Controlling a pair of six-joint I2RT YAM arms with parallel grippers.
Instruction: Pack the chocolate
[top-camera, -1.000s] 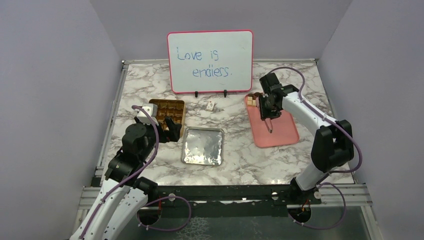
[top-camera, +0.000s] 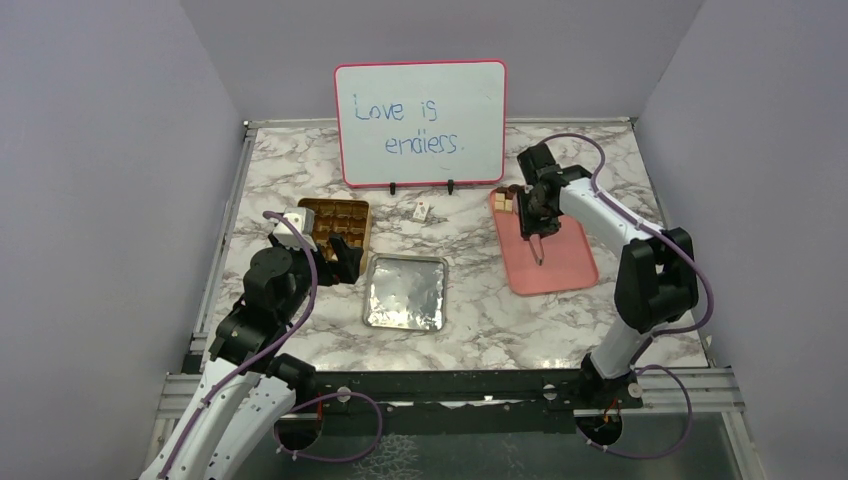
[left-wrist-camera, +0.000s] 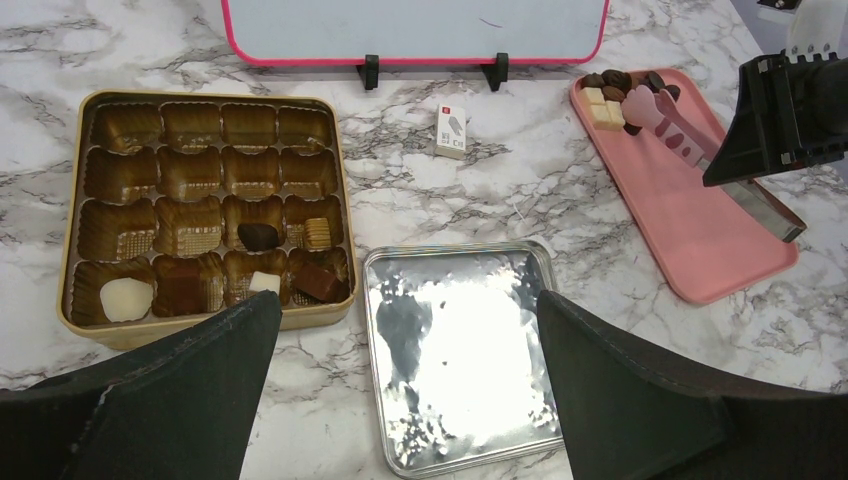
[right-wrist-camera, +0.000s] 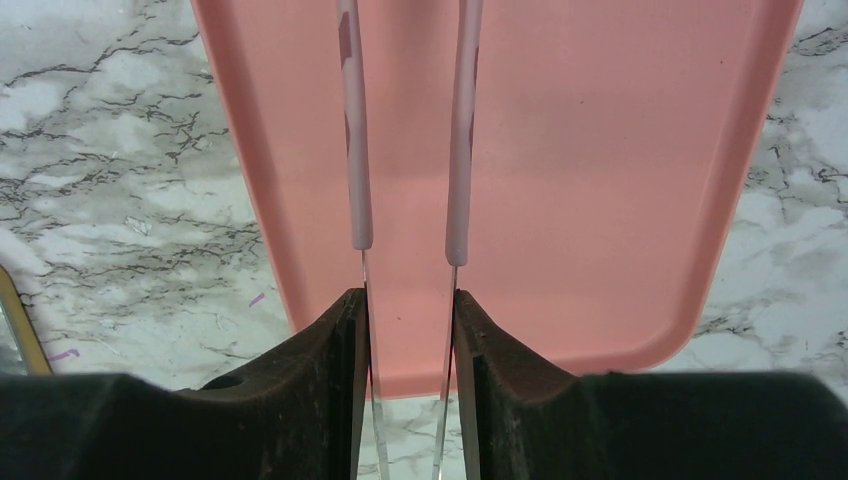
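Note:
A gold chocolate box (left-wrist-camera: 75, 220) with many compartments lies at the left. In its nearest row sit several pieces: a white piece (left-wrist-camera: 126, 300), brown ones and a small pale cube (left-wrist-camera: 265, 283). A dark piece (left-wrist-camera: 258, 236) and a ridged tan piece (left-wrist-camera: 317, 233) occupy the row behind. Over the box's right side in the top view, my left gripper (top-camera: 345, 262) is open and empty. My right gripper is shut on pink-tipped metal tongs (left-wrist-camera: 672, 130) above the pink tray (left-wrist-camera: 700, 260). The tong tips hover beside pale squares (left-wrist-camera: 600, 110) and dark chocolates (left-wrist-camera: 618, 80); whether they touch any is unclear.
An empty silver tray (top-camera: 405, 292) lies between the box and the pink tray. Behind it stands a small white carton (top-camera: 421, 212). A whiteboard (top-camera: 420, 125) on black feet closes off the back. Bare marble surrounds the trays.
The right arm has shifted slightly left, its elbow most visibly, with the tongs staying over the pink tray. My left arm and the containers look unmoved.

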